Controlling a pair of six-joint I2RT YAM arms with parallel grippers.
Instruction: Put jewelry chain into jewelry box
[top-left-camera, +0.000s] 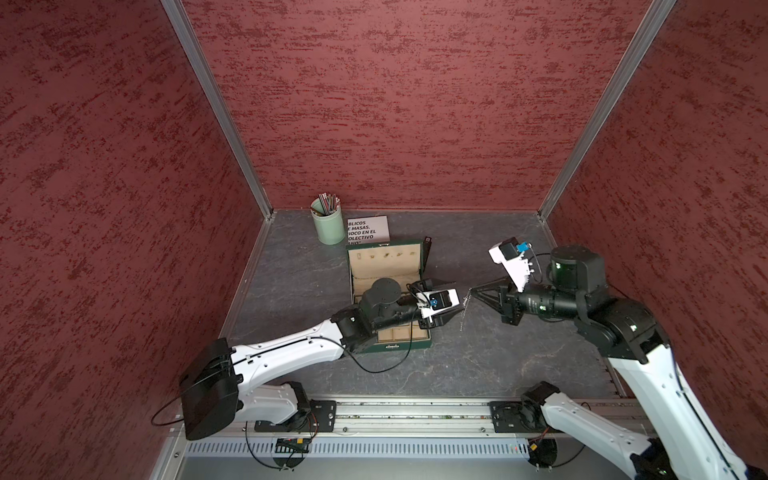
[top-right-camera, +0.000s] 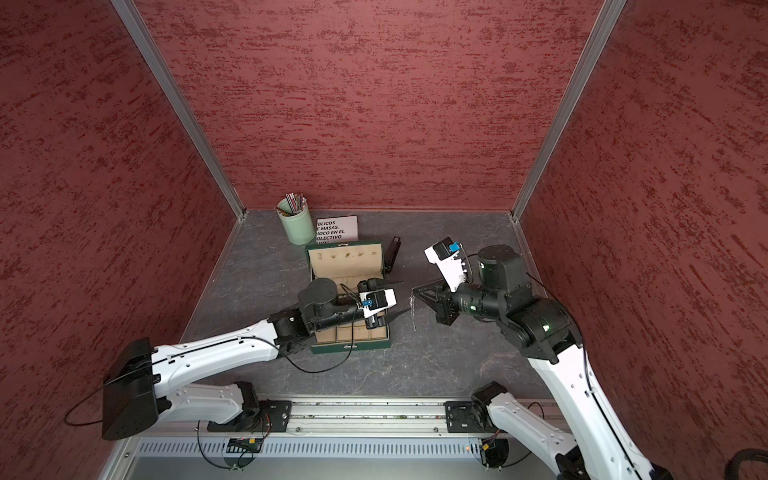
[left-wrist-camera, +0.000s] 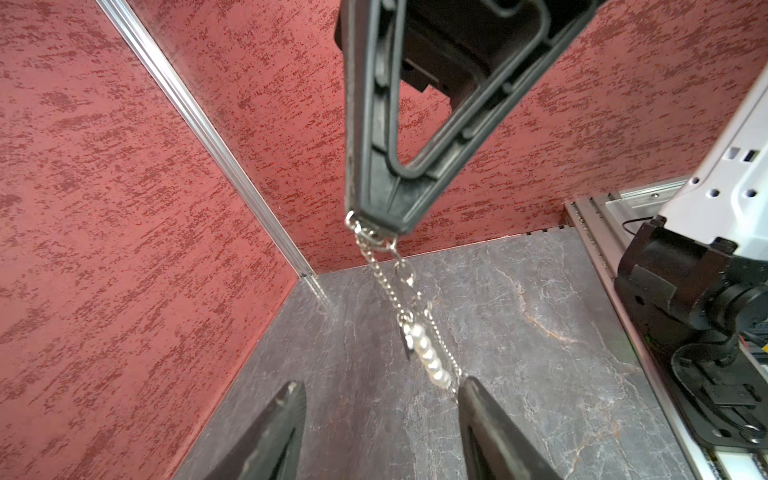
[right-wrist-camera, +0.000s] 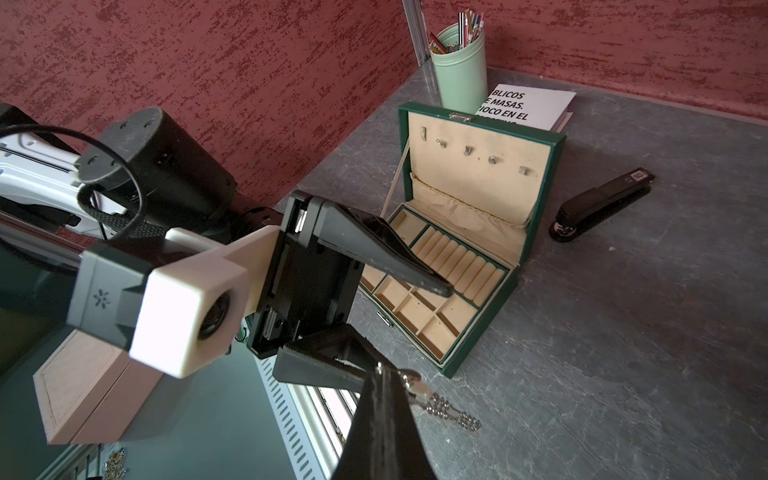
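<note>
The silver chain with pearls (left-wrist-camera: 428, 356) hangs from the fingertips of my right gripper, which is shut on it. In the left wrist view it dangles beyond the fingertips of my left gripper, whose fingers stand apart and hold nothing. Seen from the top right, my left gripper (top-right-camera: 404, 297) faces the right one closely. The green jewelry box (right-wrist-camera: 485, 144) lies open on the table behind and below the left gripper, with cream compartments and a hook-lined lid.
A black stapler (right-wrist-camera: 600, 200) lies right of the box. A green pen cup (right-wrist-camera: 460, 80) and a printed card (right-wrist-camera: 524, 104) stand at the back. The grey table (right-wrist-camera: 664, 336) is clear at the right.
</note>
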